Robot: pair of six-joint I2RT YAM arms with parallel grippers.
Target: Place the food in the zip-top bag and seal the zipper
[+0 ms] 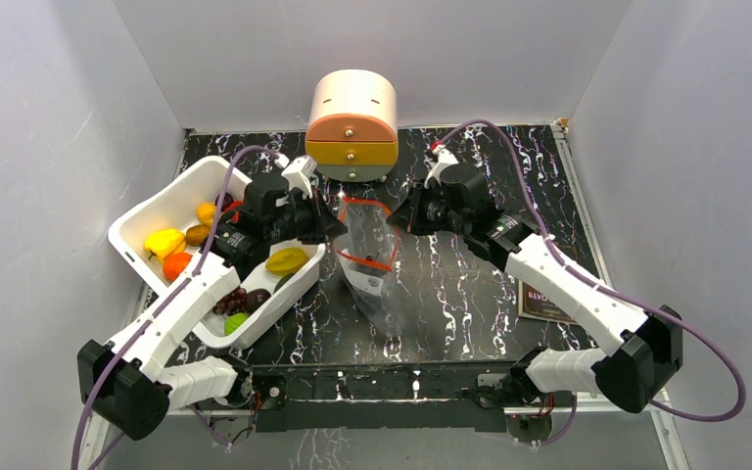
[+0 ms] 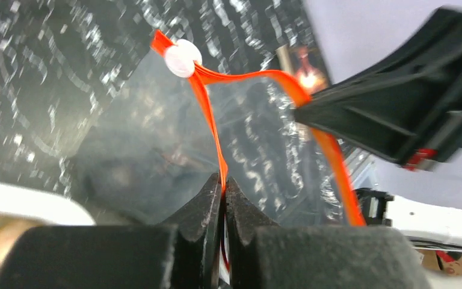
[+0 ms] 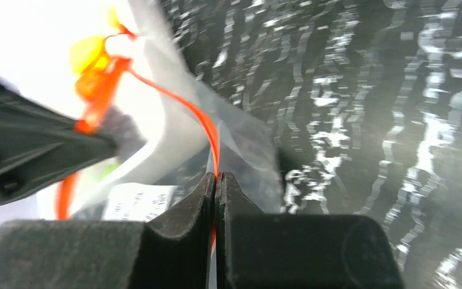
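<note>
The clear zip bag (image 1: 372,294) hangs upright between my grippers, its red-edged mouth held open at the middle of the counter. My left gripper (image 1: 338,230) is shut on the bag's red-edged rim (image 2: 215,138) at one side; the left wrist view shows the rim running between its fingers. My right gripper (image 1: 397,220) is shut on the opposite rim (image 3: 207,123), with that rim between its fingertips. A dark item shows faintly inside the bag in the top view.
A white bin (image 1: 137,235) of toy fruit and vegetables fills the left side. A small drawer cabinet (image 1: 351,117) stands at the back, and a brown board (image 1: 543,308) lies at right. The right counter is mostly clear.
</note>
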